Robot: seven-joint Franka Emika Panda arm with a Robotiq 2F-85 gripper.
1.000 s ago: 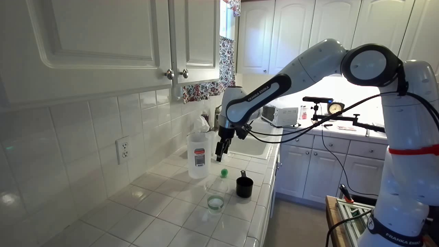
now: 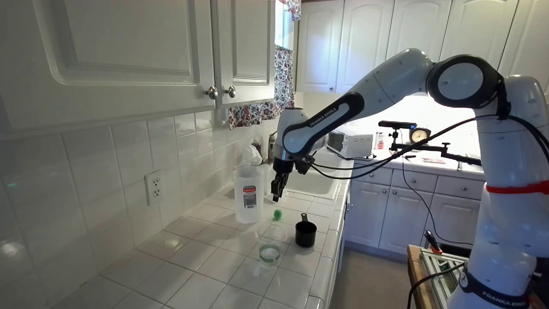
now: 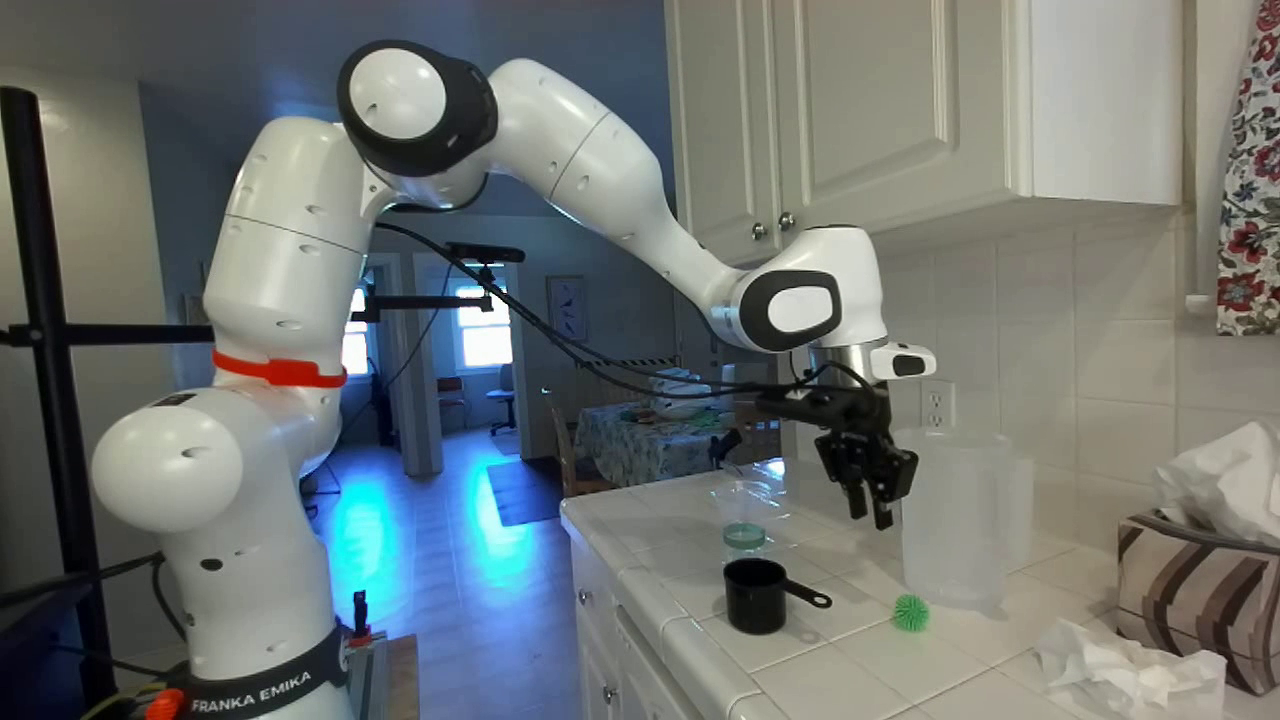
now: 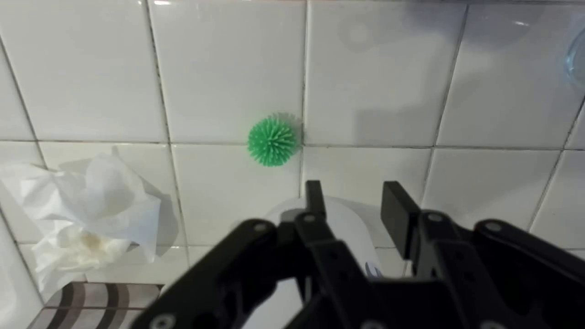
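Note:
A spiky green ball (image 4: 272,140) rests on the white tiles. In exterior view 1 the green ball (image 2: 278,214) lies near the clear pitcher (image 2: 248,203); in exterior view 2 the green ball (image 3: 911,613) is below and right of my gripper (image 3: 870,521). My gripper hangs above the counter beside the pitcher, its fingers partly apart. Bare tile and part of a white rounded surface show beneath the gap, and I see nothing held. A black measuring cup (image 3: 756,595) stands upright, its handle toward the ball's side.
A clear container with a green band (image 2: 269,253) stands near the cup. Crumpled tissue (image 4: 104,200) lies beside a striped tissue box (image 3: 1188,600). The sink (image 2: 314,183) lies beyond, and the wall runs behind the pitcher. Foreground tiles are clear in exterior view 1.
The green ball has shifted slightly left in exterior view 1. My fingertips sit slightly to the right of where they were; the arm otherwise looks the same.

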